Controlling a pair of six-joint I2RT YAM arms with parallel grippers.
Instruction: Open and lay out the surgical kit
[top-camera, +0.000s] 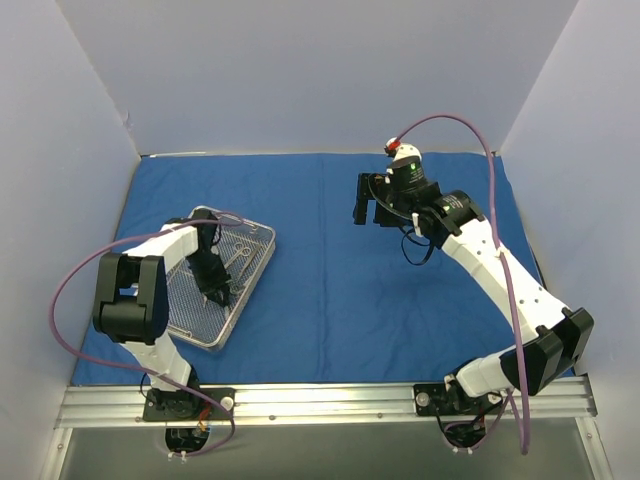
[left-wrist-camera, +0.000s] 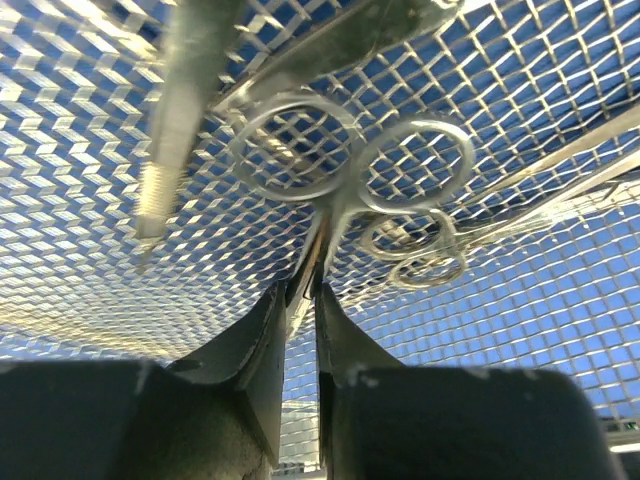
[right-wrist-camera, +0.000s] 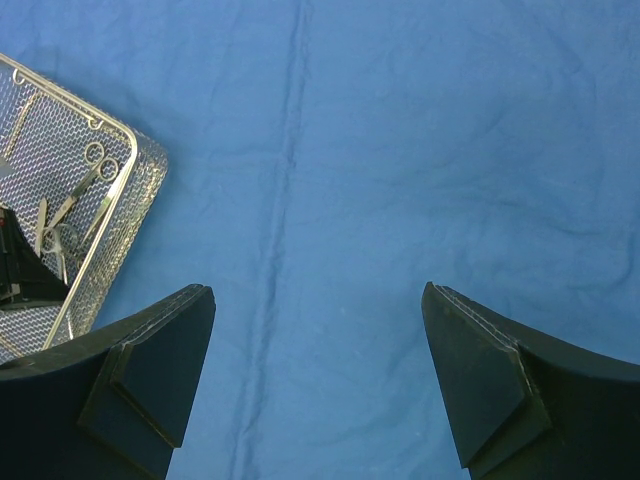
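A wire mesh tray (top-camera: 262, 258) lies at the left of the blue cloth with metal instruments inside. In the left wrist view, my left gripper is shut on the shank of the scissors (left-wrist-camera: 338, 195); their two finger rings point away from the fingers and the tips are mostly hidden. A smaller-looking pair of ringed scissors (left-wrist-camera: 428, 250) lies just to the right. Toward the upper left are a scalpel-like handle (left-wrist-camera: 185, 120) and a flat blade-shaped instrument (left-wrist-camera: 345, 42). Over the cloth at the right, my right gripper stands wide open and empty.
The blue cloth (top-camera: 350, 310) is bare from the tray to its right side. The tray's raised rim (right-wrist-camera: 125, 170) stands near the left gripper. Grey walls (top-camera: 320, 80) enclose the back and sides.
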